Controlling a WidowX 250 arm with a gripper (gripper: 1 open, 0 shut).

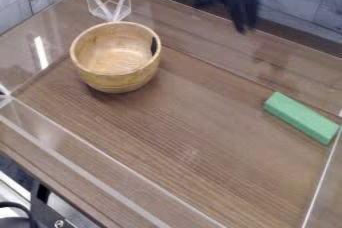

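Observation:
A wooden bowl (114,70) sits at the left of the table, with a dark spot on its right inner rim. A green rectangular block (301,117) lies flat at the right, fully uncovered. My gripper (230,2) is a dark, motion-blurred shape at the top, raised well away from the block; its fingers are too blurred to make out.
A crumpled clear plastic piece (110,8) lies behind the bowl. The wooden table (174,162) is bare through the middle and front. A dark round item (16,215) is at the bottom left edge.

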